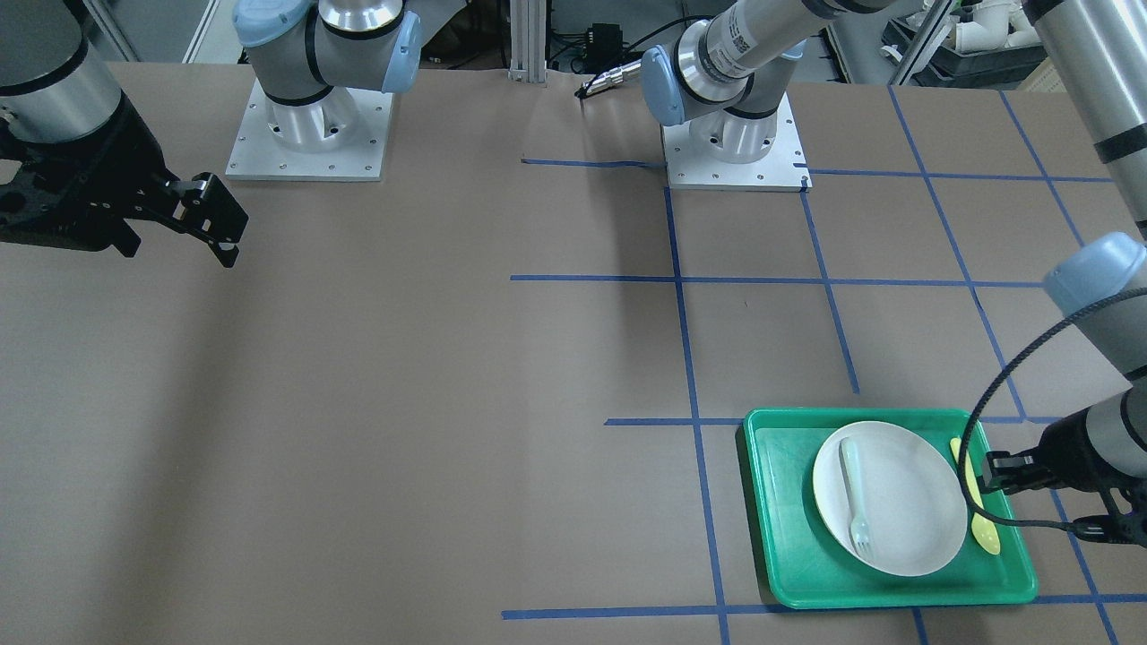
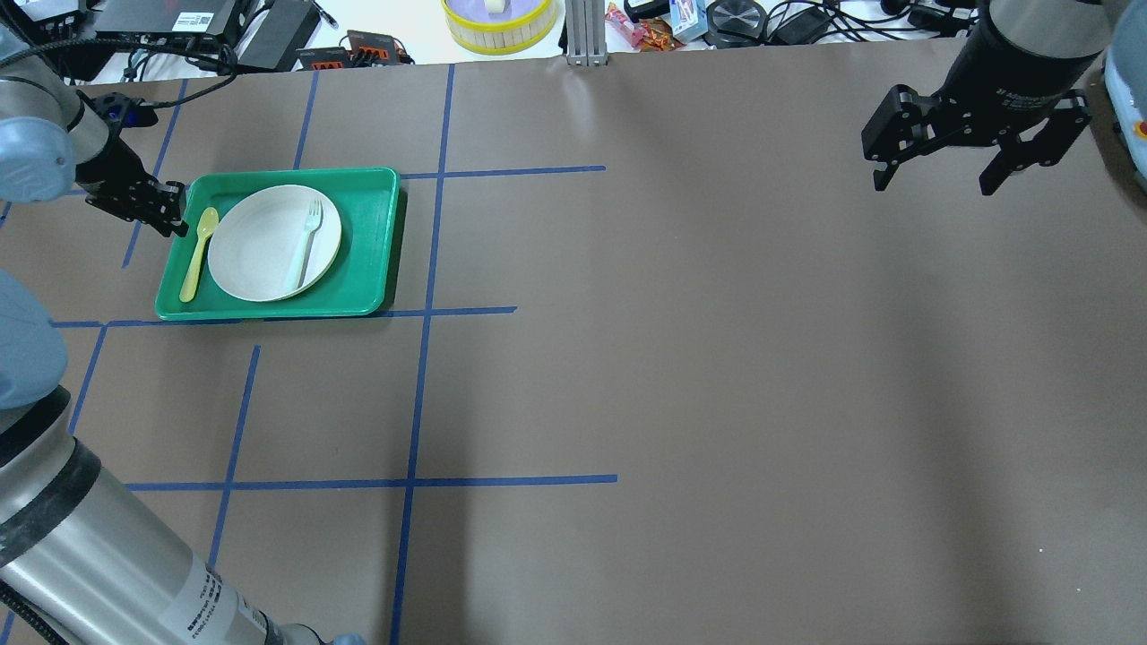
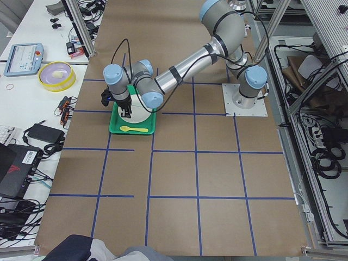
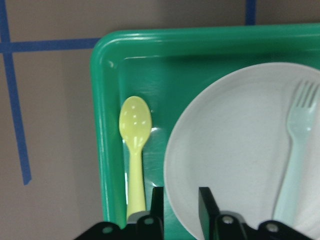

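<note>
A green tray [image 1: 785, 559] holds a white plate [image 1: 903, 505] with a pale mint fork [image 4: 292, 175] lying on it, and a yellow spoon [image 4: 135, 125] beside the plate along the tray's short side. My gripper hangs over that side, its two fingers apart near the spoon handle and plate rim, with nothing seen between them. In the top view it [image 2: 172, 215] sits just by the tray's edge.
The taped table [image 2: 688, 355] is largely clear. A second arm's black gripper [image 2: 968, 140] hangs at the far side. Cables, boxes and a yellow-rimmed container [image 2: 500, 32] lie off the table's edge.
</note>
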